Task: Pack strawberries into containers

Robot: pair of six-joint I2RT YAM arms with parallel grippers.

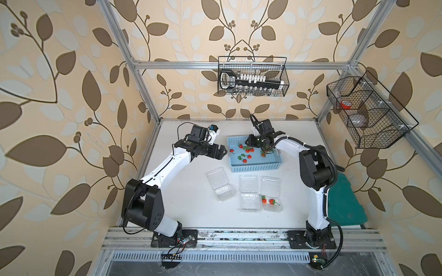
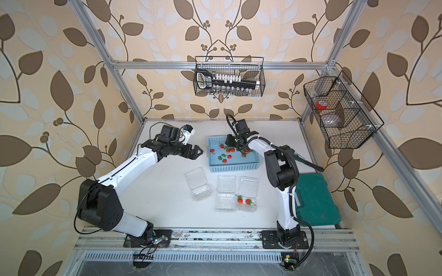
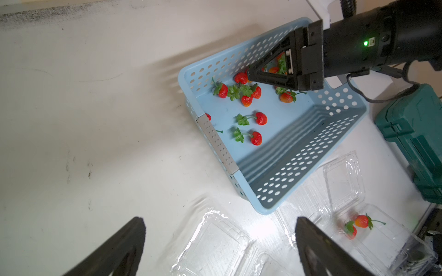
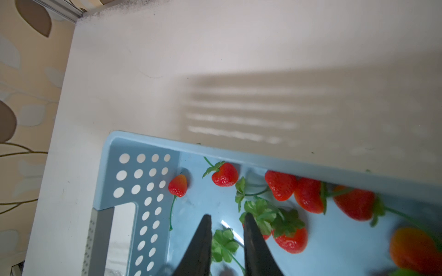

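Observation:
Several red strawberries [image 4: 294, 239] with green leaves lie in a blue perforated basket [image 1: 255, 168]. Three clear clamshell containers stand with lids raised in front of it: the left container [image 1: 224, 192] and middle container [image 1: 250, 202] look empty, while the right container [image 1: 270, 186] has two strawberries [image 1: 271, 202] in its base. Over the basket's back part, my right gripper has its fingers a small way apart, above the berries; I see nothing gripped between them. My left gripper is wide open and empty, above the table left of the basket.
A green case [image 3: 409, 133] lies at the right side of the table. Wire racks [image 1: 253, 76] hang on the back and right. The table left of the basket is bare.

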